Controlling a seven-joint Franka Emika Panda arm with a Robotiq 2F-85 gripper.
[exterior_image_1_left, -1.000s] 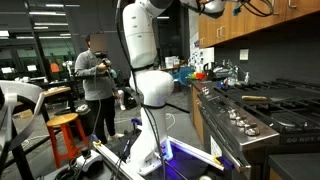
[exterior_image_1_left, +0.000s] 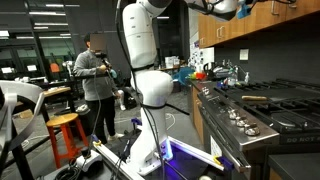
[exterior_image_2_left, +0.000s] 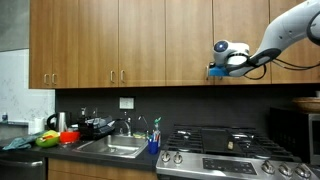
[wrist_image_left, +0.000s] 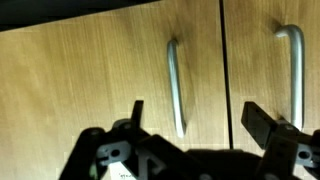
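Light wooden upper cabinet doors (wrist_image_left: 80, 80) fill the wrist view, split by a dark vertical gap. On the left door runs a thin metal bar handle (wrist_image_left: 175, 88), which appears between the spread fingers in the image. A second metal handle (wrist_image_left: 297, 80), on the right door, shows at the right edge. My gripper is open, its black fingers far apart with nothing gripped. In exterior view 2 the gripper (exterior_image_2_left: 214, 72) is raised to the lower edge of the upper cabinets (exterior_image_2_left: 190, 40). Whether it touches the door cannot be told.
Below the raised arm (exterior_image_2_left: 250, 60) is a gas stove (exterior_image_2_left: 225, 140) with black grates. A sink (exterior_image_2_left: 125, 145) and kitchen items line the counter to the left. A person (exterior_image_1_left: 95, 75) stands behind the robot's base, near a red stool (exterior_image_1_left: 65, 135).
In exterior view 1 the upper arm and its cable have shifted to the right, along the front of the upper cabinets. The counter and stove look unchanged.
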